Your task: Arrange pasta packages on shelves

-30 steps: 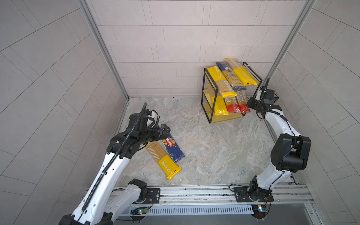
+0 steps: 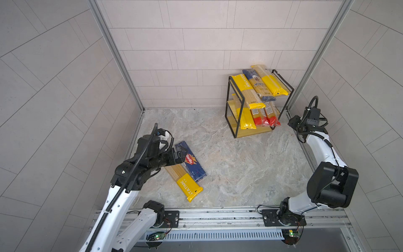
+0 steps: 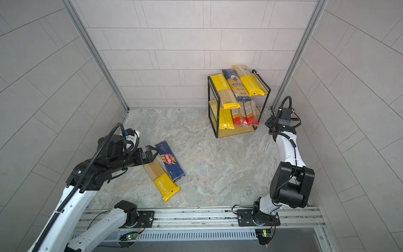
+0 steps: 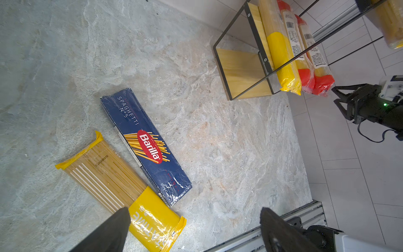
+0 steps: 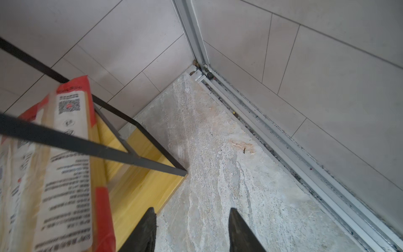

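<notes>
A blue Barilla spaghetti box [image 4: 145,142] and a yellow-ended pasta bag [image 4: 152,217] lie side by side on the floor of the cell at front left. My left gripper hangs above them, open and empty. The two-tier shelf [image 2: 232,128] at back right holds yellow bags [image 2: 271,82] and a blue-and-tan bag [image 2: 257,84] on top, with a yellow bag and red-ended bags [image 2: 272,114] below. My right gripper is beside the shelf's right side, fingers apart with nothing between them.
The centre of the marble floor [image 2: 226,168] is clear. Tiled walls close in behind and at both sides; the right arm is near the right wall. A metal rail [image 2: 218,213] runs along the front edge.
My left arm has drawn back toward the lower left. My right gripper has moved rightward, away from the shelf. The packages stay where they were.
</notes>
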